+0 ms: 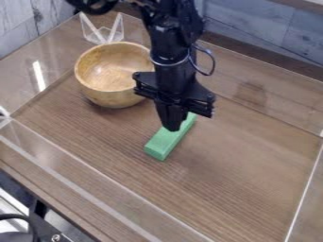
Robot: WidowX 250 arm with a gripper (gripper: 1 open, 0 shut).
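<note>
My black gripper (173,118) hangs in the middle of the camera view, its fingertips just above the upper end of a green bar (165,142) lying diagonally on the wooden table. It appears shut, with nothing visible between its fingers. A tan bowl (101,76) sits up and left of the gripper, its right part partly behind the arm.
A clear plastic stand sits behind the bowl. The table's right side (252,161) and front are clear. Pale walls or edges border the table at the back and sides, and dark cables show at the lower left corner.
</note>
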